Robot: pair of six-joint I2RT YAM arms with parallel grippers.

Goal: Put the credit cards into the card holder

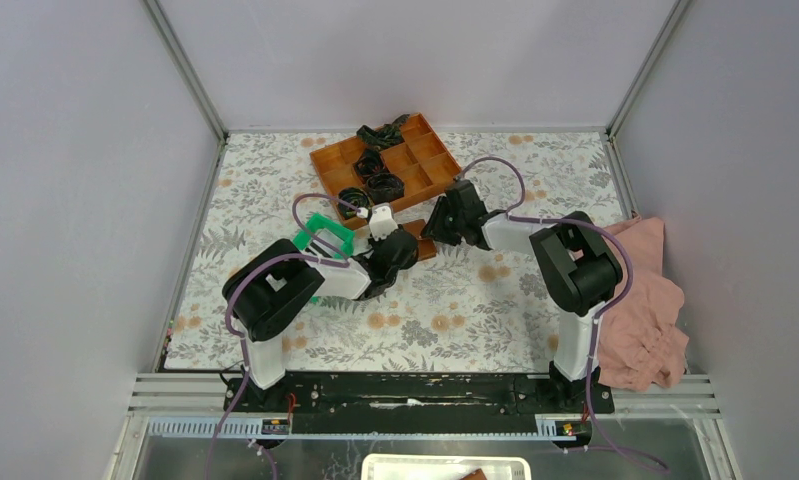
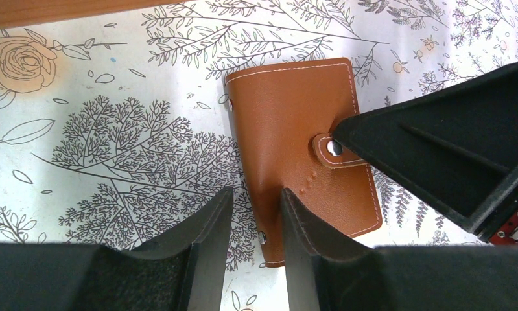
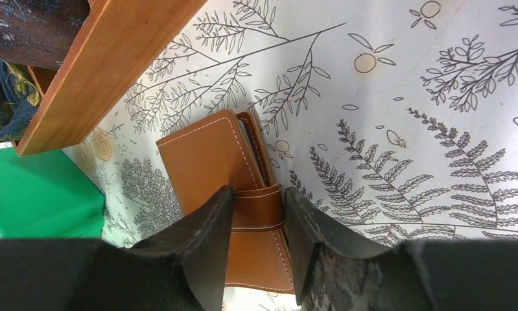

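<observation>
The brown leather card holder (image 1: pixel 428 249) lies folded over on the table between my two grippers. Its snap strap (image 2: pixel 332 149) lies over the right edge in the left wrist view, and a dark fingertip of the right gripper touches the snap. My left gripper is part open, its fingers over the spine side with nothing seen gripped. In the right wrist view my right gripper stands open, its fingers either side of the strap at the holder's edge. No credit cards can be made out; the holder's inside is hidden.
A wooden compartment box (image 1: pixel 430 160) with dark coiled items stands just behind the holder. Left of it sits a green bin (image 1: pixel 308 232). A pink cloth (image 1: pixel 643 310) lies at the far right, and the table's front middle is clear.
</observation>
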